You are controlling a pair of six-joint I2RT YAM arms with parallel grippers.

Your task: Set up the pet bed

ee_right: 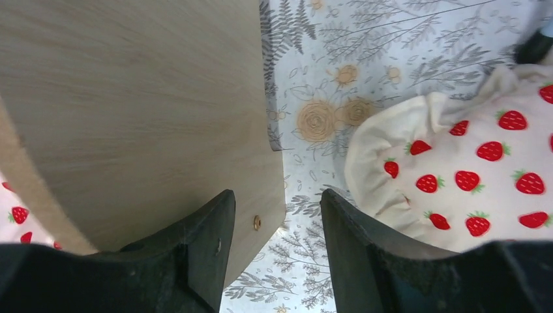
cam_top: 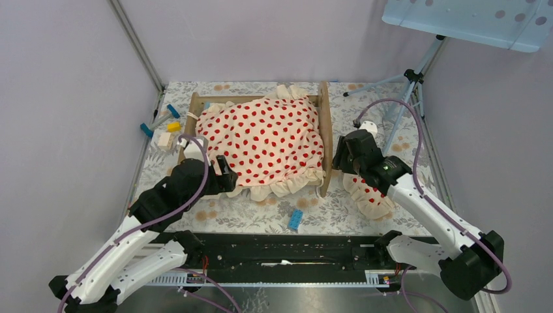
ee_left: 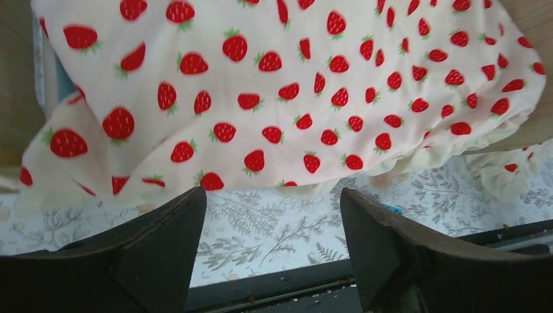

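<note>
A strawberry-print sheet with frilled edges [cam_top: 261, 137] lies rumpled over the wooden bed [cam_top: 325, 111], hanging past its front side. My left gripper [cam_top: 225, 171] is open above the sheet's front-left part, nothing between its fingers. My right gripper [cam_top: 339, 156] hangs by the bed's right end board [ee_right: 143, 111], part open and empty. A smaller strawberry piece with a cream frill [ee_right: 476, 169], perhaps a pillow, lies on the floral mat outside that board, to the right, partly hidden under my right arm in the top view.
A blue block [cam_top: 295, 219] lies at the front of the mat. Small coloured objects [cam_top: 173, 126] sit left of the bed. A light-blue tripod stand [cam_top: 417, 85] stands at the back right.
</note>
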